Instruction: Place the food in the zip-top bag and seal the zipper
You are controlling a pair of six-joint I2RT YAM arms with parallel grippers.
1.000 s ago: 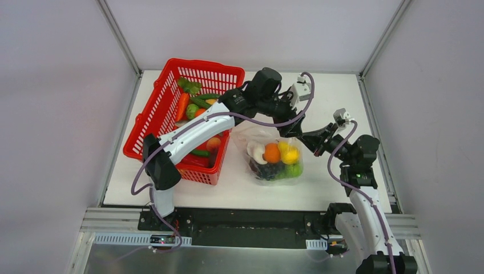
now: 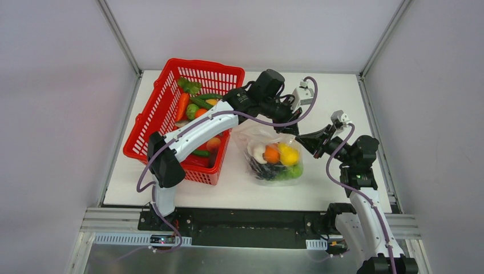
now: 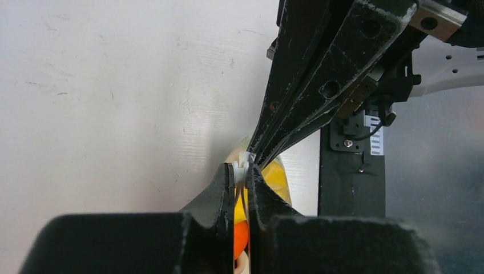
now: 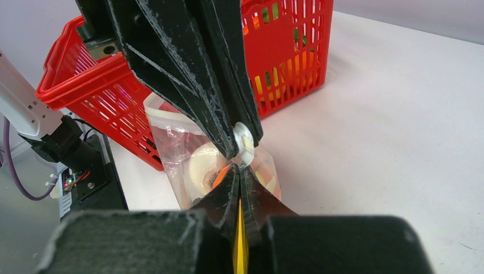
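Observation:
The clear zip top bag (image 2: 268, 160) stands on the white table, holding an orange (image 2: 271, 153), a yellow item (image 2: 289, 155), a pale curved item, dark and green produce. Above its back right corner, my left gripper is shut on the white zipper end (image 4: 245, 142), which shows between its fingertips in the right wrist view. My right gripper is shut just below and beside it, close to that end, with nothing clearly visible between its fingertips.
A red basket (image 2: 142, 142) of mixed vegetables stands left of the bag, under the left arm. The table (image 2: 319, 188) is bare at the front right and back right.
Since a second ago my left gripper and arm have shifted slightly toward the right and front. The right gripper has moved very little; the bag's contents look the same.

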